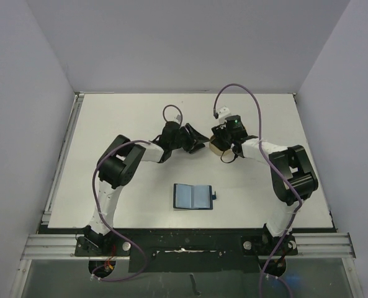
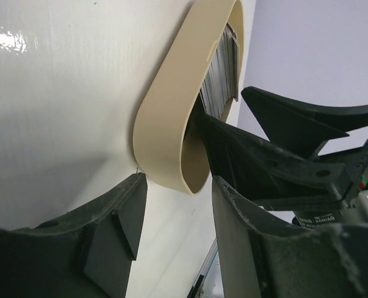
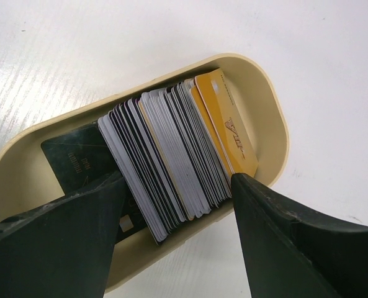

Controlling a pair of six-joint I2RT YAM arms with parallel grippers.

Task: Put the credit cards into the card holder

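A cream oval tray (image 3: 270,124) holds a row of stacked cards (image 3: 168,149), with yellow cards (image 3: 227,115) at one end and dark cards at the other. My right gripper reaches into the tray, fingers part open on either side of the stack; whether it grips is unclear. My left gripper stands open beside the tray's near end (image 2: 159,143), nothing held. In the top view a blue two-panel card holder (image 1: 193,196) lies open at the front centre of the table.
The white table (image 1: 109,118) is clear at the left and around the holder. Side walls (image 1: 41,143) border the work area. Both arms meet near the tray at the back right.
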